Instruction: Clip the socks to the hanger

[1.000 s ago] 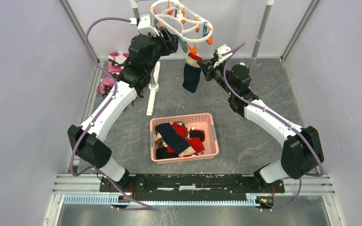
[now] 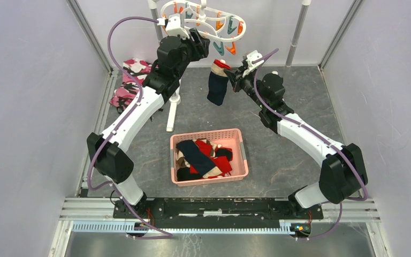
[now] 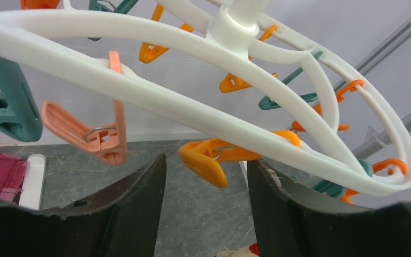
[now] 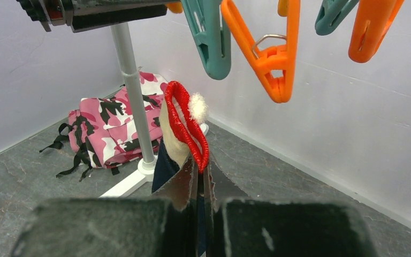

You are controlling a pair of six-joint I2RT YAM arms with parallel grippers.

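The white round hanger (image 2: 208,21) carries orange, teal and pink clips. My left gripper is part open at the hanger's rim, an orange clip (image 3: 203,163) between and just beyond its fingertips. My right gripper is shut on a navy sock with red cuff and white pompom (image 2: 217,85), which hangs below the clips. In the right wrist view, the red cuff (image 4: 184,123) stands upright at the fingertips, below an orange clip (image 4: 278,80) and a teal clip.
A pink basket (image 2: 172,160) holds more socks on the floor. A pink camouflage bag (image 4: 107,128) lies at the back left beside the white stand (image 4: 136,107). Walls close the space on both sides and behind.
My left gripper has moved slightly rightward in the top view; the hanger and its clips have shifted with it. The right arm and its sock have stayed still.
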